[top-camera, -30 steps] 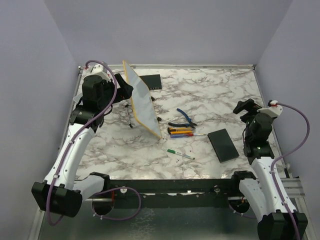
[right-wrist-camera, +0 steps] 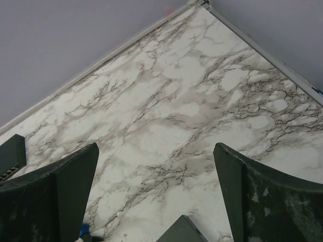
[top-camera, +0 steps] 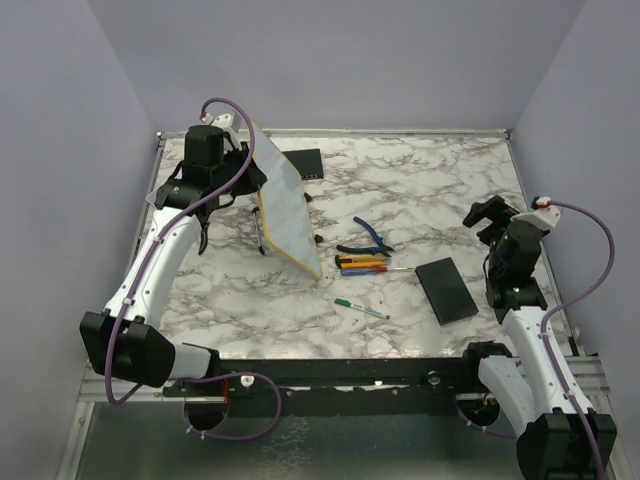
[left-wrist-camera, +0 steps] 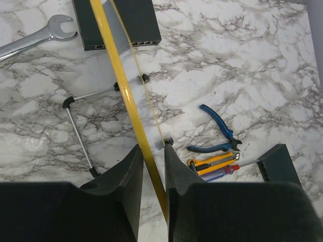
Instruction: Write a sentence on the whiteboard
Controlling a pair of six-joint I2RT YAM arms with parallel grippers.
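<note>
The whiteboard (top-camera: 290, 215), with a yellow-edged frame, stands tilted on the left half of the table. My left gripper (top-camera: 258, 178) is at its left edge, partly open. In the left wrist view, the board's yellow edge (left-wrist-camera: 132, 106) runs between the fingers of the left gripper, with a gap beside it. A white marker with green ends (top-camera: 361, 309) lies on the table near the front middle. My right gripper (top-camera: 487, 216) stands wide open at the right; between its fingers in the right wrist view (right-wrist-camera: 156, 146) there is tabletop and a corner of the dark box below.
Blue pliers (top-camera: 368, 238), an orange cutter (top-camera: 362, 262) and a screwdriver (top-camera: 365, 270) lie mid-table. A dark flat box (top-camera: 446, 291) is right of them, another (top-camera: 305, 163) at the back. A wrench (left-wrist-camera: 40, 39) shows behind the board. The back right is clear.
My left gripper has moved up and forward to the board's edge, and its fingers have narrowed. The board's upper end has shifted slightly left. The right arm has hardly moved.
</note>
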